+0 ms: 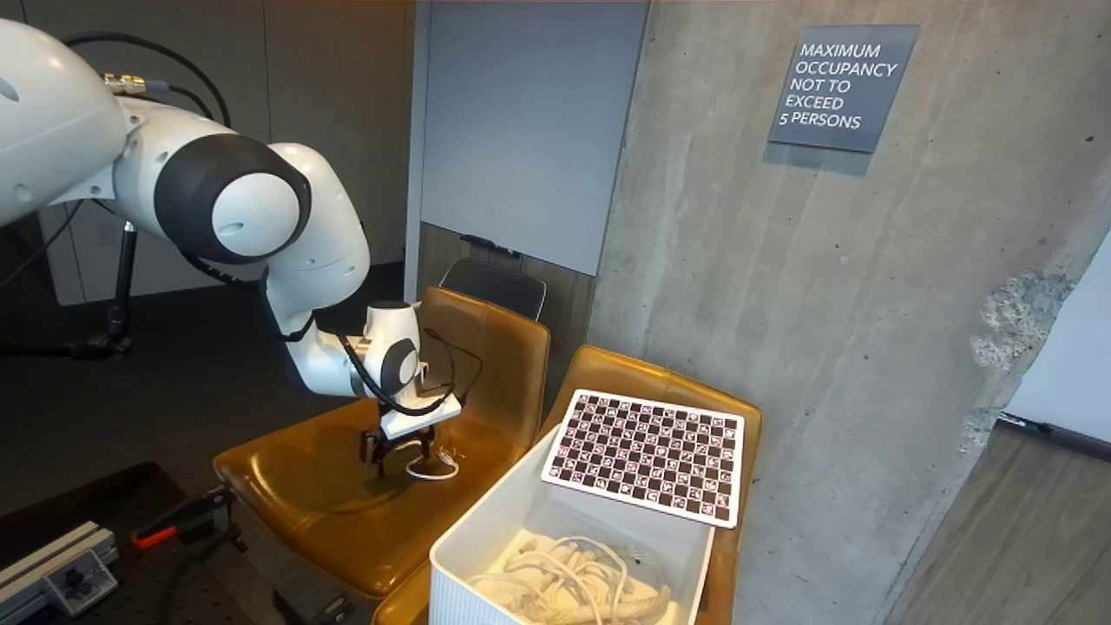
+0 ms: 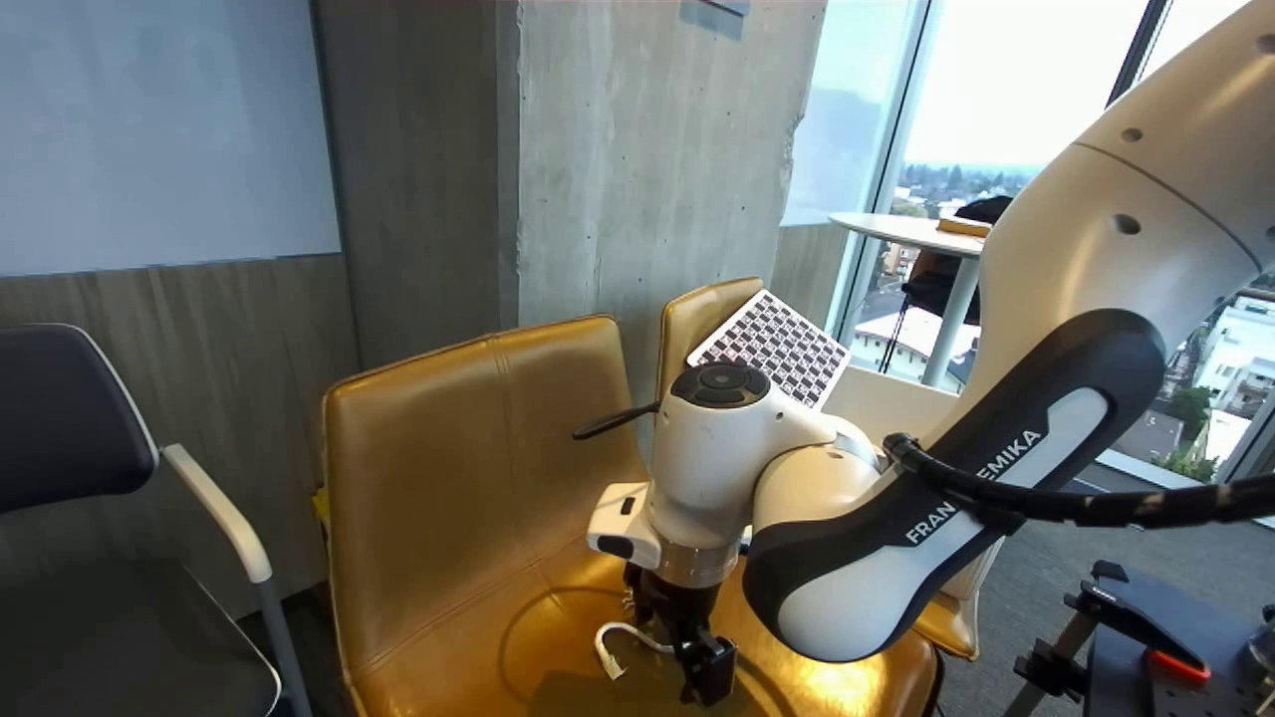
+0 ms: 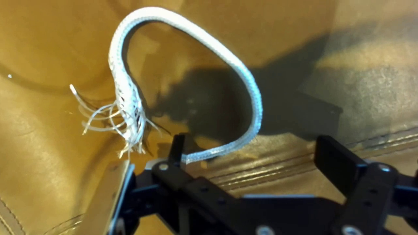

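A short white rope (image 3: 198,34) with one frayed end (image 3: 132,125) lies curved on the seat of a tan leather chair (image 1: 312,437). Low over that seat, my gripper is open, its fingers wide apart. In the wrist view the rope's other end reaches the left finger (image 3: 178,148) and passes out of sight behind it; whether they touch I cannot tell. The space between the fingertips shows only seat leather and part of the rope's curve above. In exterior view 2 the rope (image 2: 612,651) shows beside the dark gripper (image 2: 705,669).
A white bin (image 1: 479,531) holding several pale ropes (image 1: 573,578) stands right of the chair. A checkered board (image 1: 647,455) leans over its back edge against a second chair. The chair's backrest (image 2: 478,454) rises close behind the arm.
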